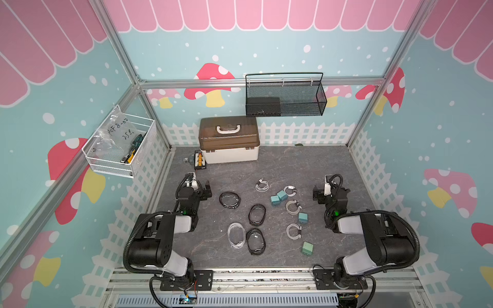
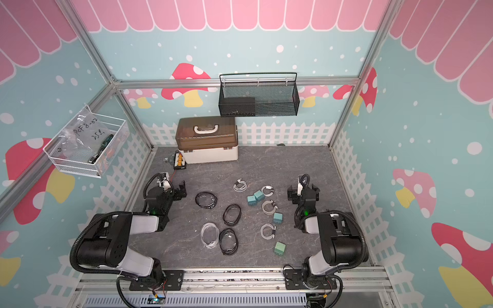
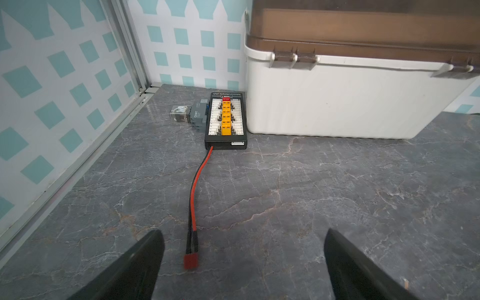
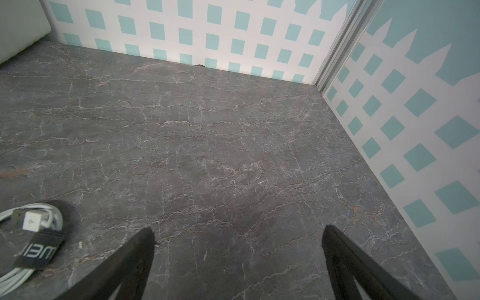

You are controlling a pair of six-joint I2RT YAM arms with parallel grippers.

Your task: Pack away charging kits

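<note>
Both arms hang over the sides of the grey table. My left gripper is open and empty over bare surface, in front of the closed lidded box (image 3: 340,95). On the right, my right gripper stands open too, with nothing between its fingers. Coiled black cables (image 1: 229,200) and a white coil (image 1: 236,235) lie left of centre. Further right are several white cable coils (image 1: 293,207), one showing a USB plug and black strap (image 4: 37,245) in the right wrist view. Among them sit teal charger blocks (image 1: 303,217) and a green one (image 1: 307,248).
A black board with yellow connectors (image 3: 226,120) and a red-black lead sits left of the box. A black mesh basket (image 2: 277,105) hangs on the back wall, a white wire basket (image 1: 143,128) on the left wall. The back right table is clear.
</note>
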